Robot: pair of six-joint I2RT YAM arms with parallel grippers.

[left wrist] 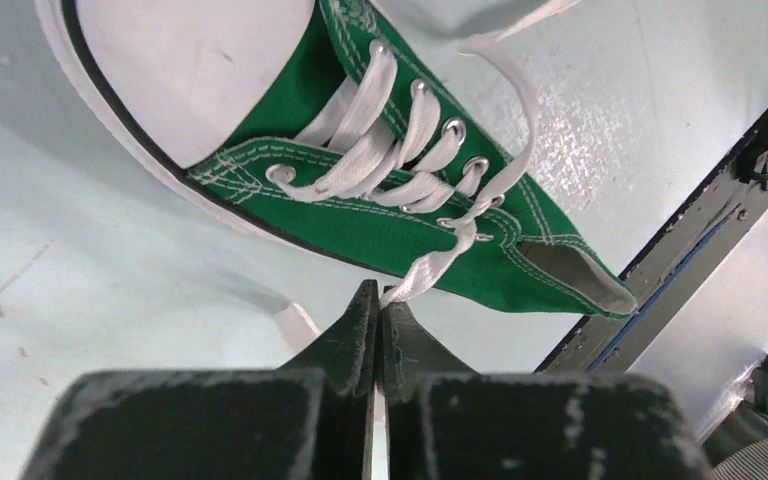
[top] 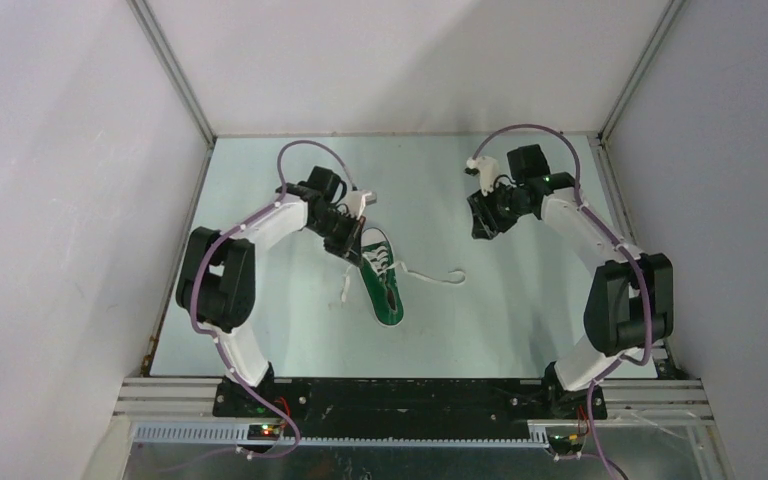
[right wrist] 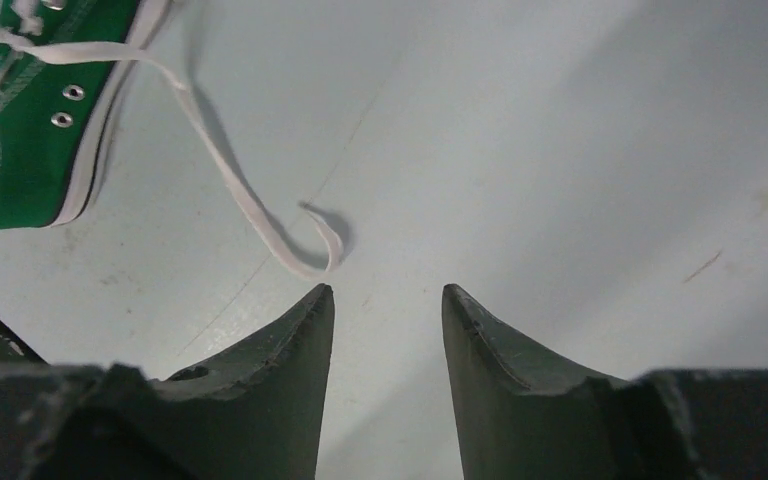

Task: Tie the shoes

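A green canvas sneaker (top: 383,285) with white toe cap and laced white laces lies mid-table. In the left wrist view my left gripper is shut on one lace end (left wrist: 425,272), just beside the shoe. The other lace (top: 430,277) lies loose on the table to the right of the shoe, its end curled, as the right wrist view (right wrist: 250,205) also shows. My right gripper (top: 483,222) is up and to the right of that lace; its fingers (right wrist: 295,350) stand open with nothing between them.
The pale table (top: 520,320) is otherwise clear. A dark metal strip (top: 410,400) runs along its near edge, and white walls enclose the sides and back.
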